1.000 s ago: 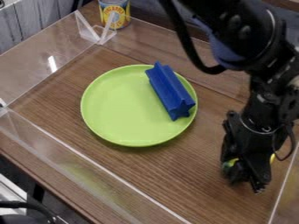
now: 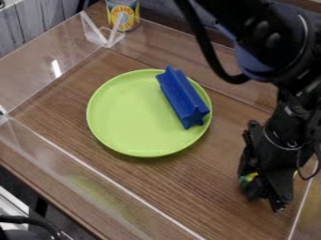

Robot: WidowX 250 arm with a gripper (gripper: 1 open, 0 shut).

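My gripper point(image 2: 261, 180) is low at the right side of the wooden table, shut on a small object with green and yellow showing between its dark fingers; most of that object is hidden. To its left lies a round green plate point(image 2: 126, 127), with a blue bar-shaped object point(image 2: 183, 97) resting on the plate's right part.
A yellow-labelled can point(image 2: 123, 15) stands at the back left beside a clear plastic piece point(image 2: 98, 30). Clear low walls edge the table at left and front. Bare wood point(image 2: 163, 187) lies between plate and gripper.
The gripper has shifted slightly over the last second around the small object at the right; the plate and blue object have not moved.
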